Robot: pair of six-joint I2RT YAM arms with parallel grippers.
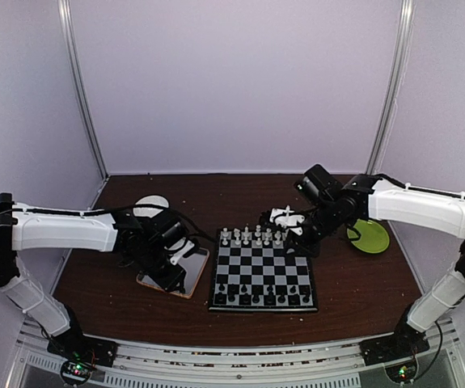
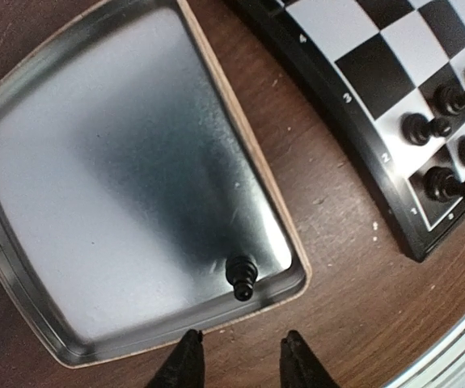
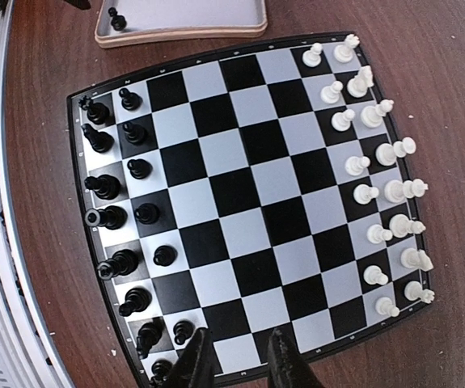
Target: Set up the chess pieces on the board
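Observation:
The chessboard holds white pieces along one side and black pieces along the other, one black-side square between pawns empty. A single black pawn lies in the shallow metal tray left of the board. My left gripper is over the tray, just short of that pawn, its fingers apart with nothing visible between them. My right gripper hangs above the board's right part, fingers apart, nothing seen between them.
A green plate lies at the right, and a white round object behind the left arm. Bare wood surrounds board and tray, with the front rail along the near edge.

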